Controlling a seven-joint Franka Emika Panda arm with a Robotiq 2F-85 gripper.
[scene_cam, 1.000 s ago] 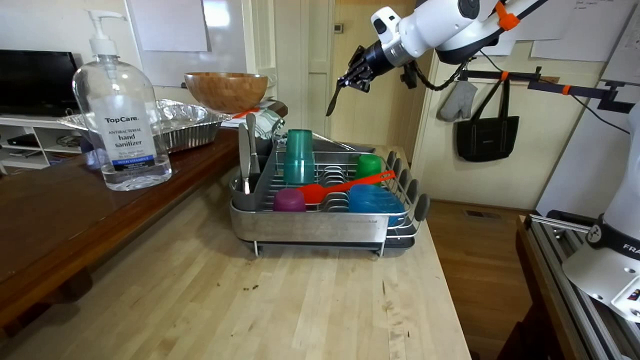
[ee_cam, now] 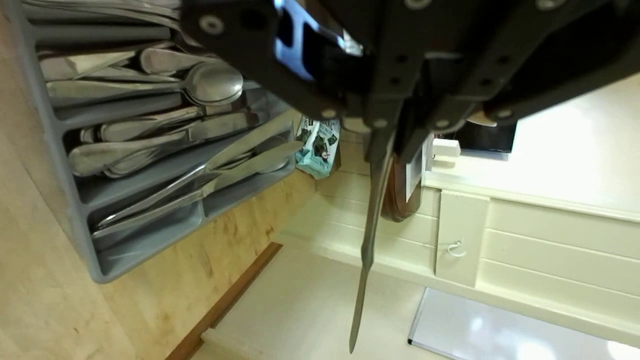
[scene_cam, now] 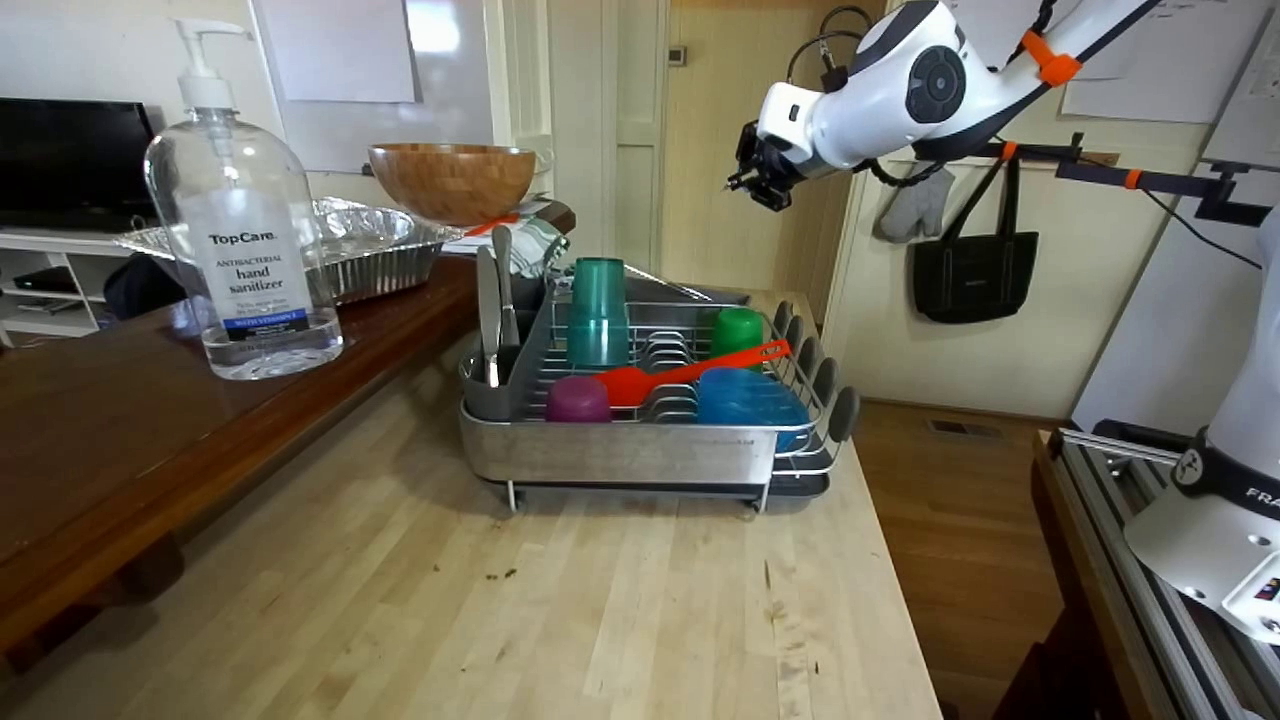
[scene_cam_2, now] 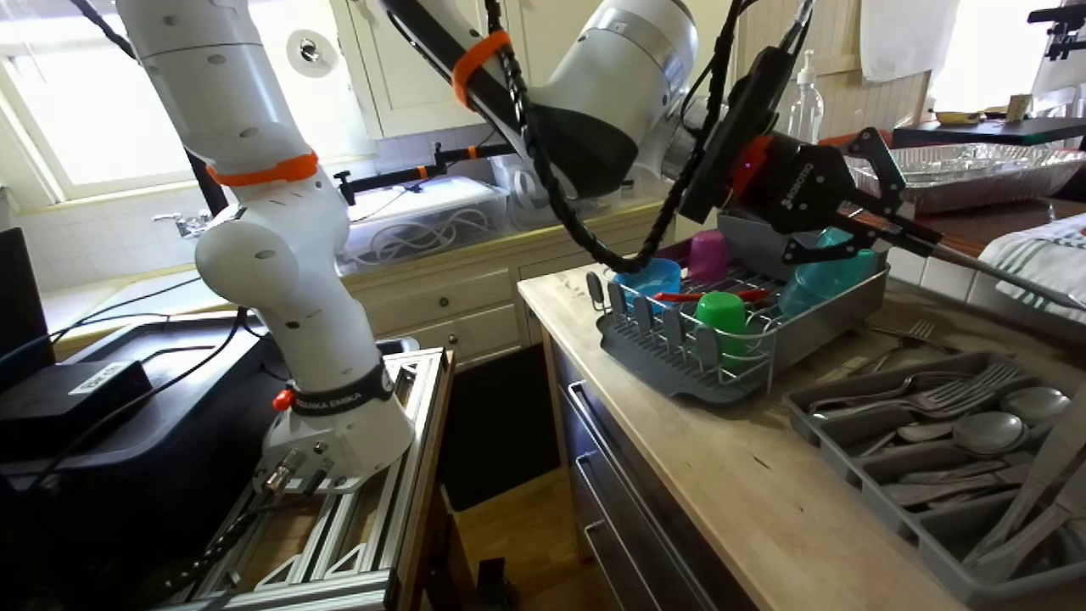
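Observation:
My gripper is shut on a table knife, which sticks out past the fingertips toward the right in exterior view 2. Seen from the wrist, the knife extends down the frame, its blade end free and touching nothing. In exterior view 1 the gripper hangs in the air beyond and above the dish rack, and the knife barely shows there. A grey cutlery tray lies on the counter, holding forks, spoons and several knives in separate compartments.
Cups, a red utensil and a cutlery holder with upright knives occupy the rack. A wooden bowl, foil pan and sanitizer bottle stand on the raised ledge. The counter in front of the rack is bare.
In exterior view 1 the gripper has shifted right and slightly down, and the wrist has turned. The knife, earlier plainly seen hanging down-left, is now hardly visible there.

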